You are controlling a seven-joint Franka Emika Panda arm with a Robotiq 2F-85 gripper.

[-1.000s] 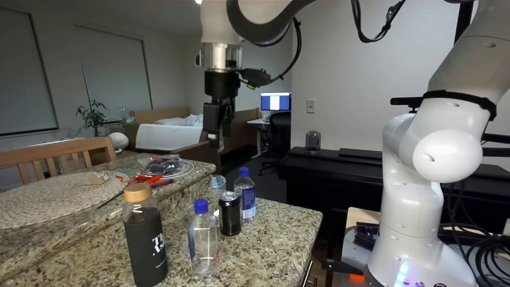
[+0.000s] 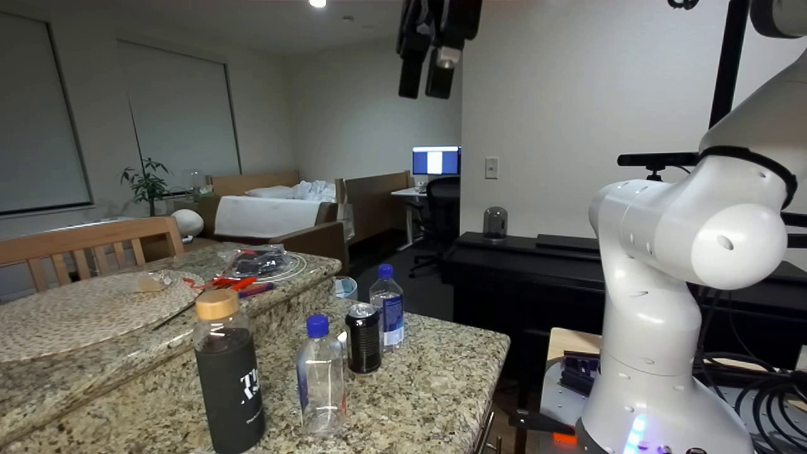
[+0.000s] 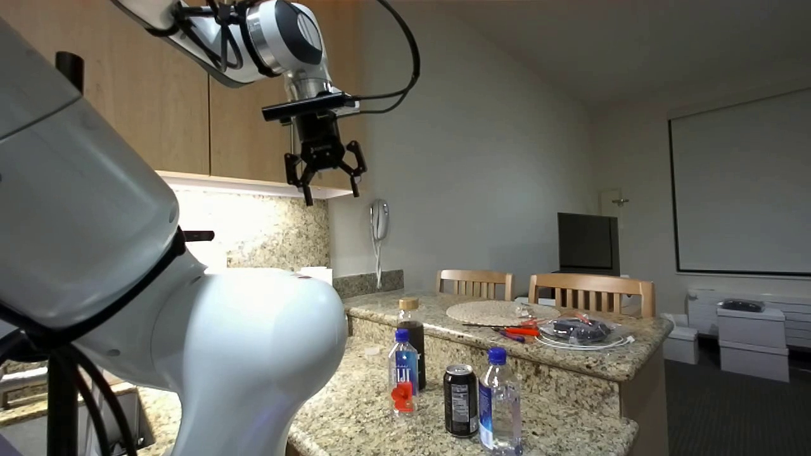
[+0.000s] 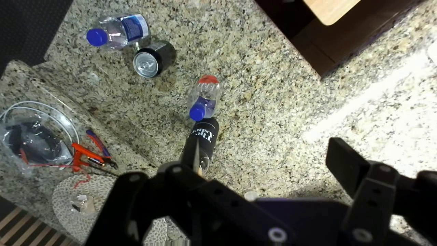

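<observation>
High above the counter, my gripper [image 3: 331, 196] is open, and nothing is between its fingers in the wrist view. Below it stand two clear bottles with blue caps: one with a red patch [image 3: 403, 376], and one at the counter's outer end [image 3: 500, 406]. The black can [image 3: 460, 403] is upright between them, close to the outer bottle. A tall dark bottle with a wooden lid [image 2: 229, 378] stands behind the red-patched bottle in exterior view 2. In the wrist view, one finger partly covers this dark bottle [image 4: 206, 135].
A raised granite ledge [image 3: 619, 363] carries a round woven mat [image 4: 67, 196], red-handled tools [image 4: 84, 153] and a bagged dark item with white cable [image 2: 265, 261]. Wall cabinets [image 3: 266, 129] hang near the arm in exterior view 2. Bare counter [image 4: 270, 110] lies right of the bottles in the wrist view.
In exterior view 1 my gripper has risen and shifted right, its upper part leaving the frame. The arm's links have turned. The bottles and can stand where they were.
</observation>
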